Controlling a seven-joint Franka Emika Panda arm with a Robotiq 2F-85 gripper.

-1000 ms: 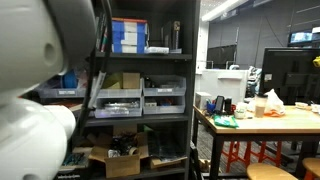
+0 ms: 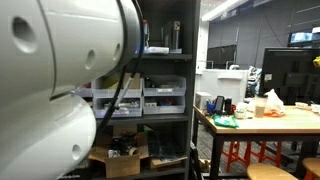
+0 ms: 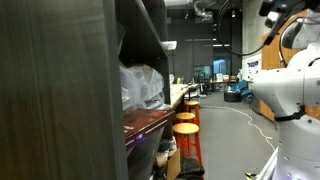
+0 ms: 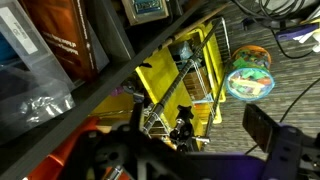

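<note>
In the wrist view my gripper stands open, its dark fingers far apart at the lower edge. No object is between them. Beyond the fingers is a yellow crate (image 4: pixel 157 73) with small items in it. A round clear container (image 4: pixel 249 82) with colourful contents lies to the right of the crate on the grey floor. Neither exterior view shows the gripper; the white arm (image 2: pixel 55 40) fills the left of the first one.
A dark shelf unit (image 2: pixel 162 121) holds clear bins (image 2: pixel 164 105) and cardboard boxes (image 2: pixel 124 160). To its right stands a wooden table (image 2: pixel 262 124) with stools (image 2: pixel 266 172) beneath. Cables (image 4: pixel 265 16) lie on the floor at the wrist view's upper right.
The white arm has swung rightward in exterior view 1, covering more of the shelf's left side. Shelf and table contents look unchanged.
</note>
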